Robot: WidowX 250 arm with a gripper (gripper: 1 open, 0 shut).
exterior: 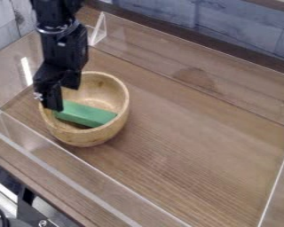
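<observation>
A round wooden bowl (104,133) stands at the left of the table, with a green block (88,114) lying inside it. My dark gripper (56,91) hangs over the bowl's left side, open, its fingers pointing down close to the rim and the left end of the block. Whether they touch either is unclear.
The wooden table is clear to the right of the bowl, out to its far edge (209,62). A grey-blue panelled wall is behind it. Dark objects sit at the lower left corner, off the tabletop.
</observation>
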